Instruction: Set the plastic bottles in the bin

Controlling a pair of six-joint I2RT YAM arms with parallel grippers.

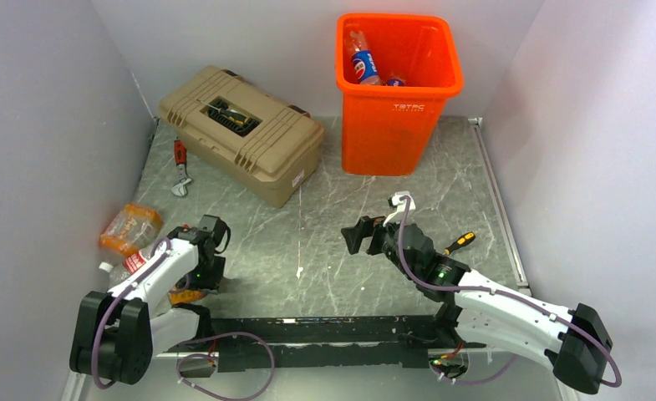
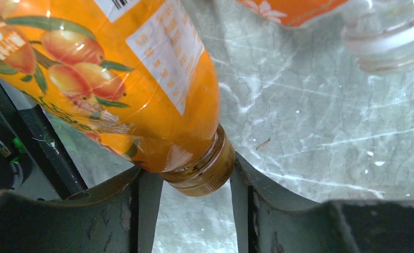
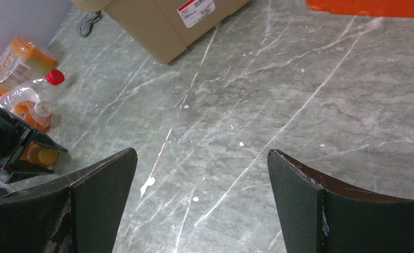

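Observation:
An orange juice bottle (image 2: 115, 84) lies at the left front; my left gripper is shut on its brown capped neck. Beside it lie a clear bottle with red cap and label (image 3: 33, 95) and another orange-labelled bottle (image 1: 130, 230), by the left wall. The orange bin (image 1: 391, 134) at the back holds bottles, one with a blue Pepsi label (image 1: 364, 63). My right gripper (image 1: 362, 234) hangs open over the right-middle floor, nothing between its fingers.
A tan toolbox (image 1: 241, 150) stands at the back left, an adjustable wrench (image 1: 180, 174) beside it. A screwdriver (image 1: 462, 242) lies at the right, behind my right arm. The middle floor is clear.

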